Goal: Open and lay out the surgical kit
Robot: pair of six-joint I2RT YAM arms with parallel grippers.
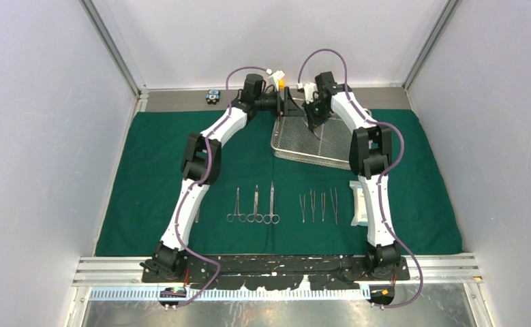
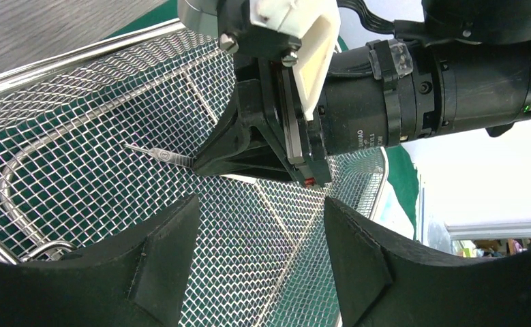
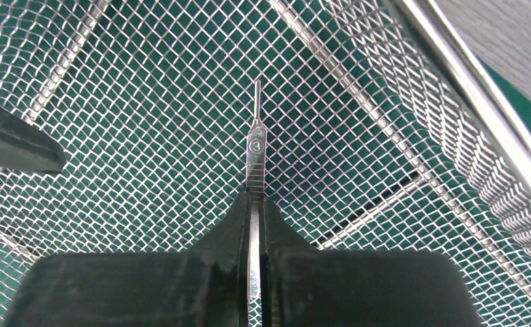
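In the wire mesh tray [image 1: 296, 143] at the back centre, my right gripper is shut on a flat steel scalpel handle [image 3: 255, 153] marked 3, seen in both wrist views. My left gripper is above the tray's left part, fingers apart and empty, facing the right gripper. On the green cloth in front lie several scissor-like instruments [image 1: 271, 204] in a row and several tweezers [image 1: 313, 204] to their right.
A white packet [image 1: 359, 201] lies at the front right, partly under the right arm. A small dark object [image 1: 213, 97] sits on the back ledge. The cloth is clear at the far left and far right.
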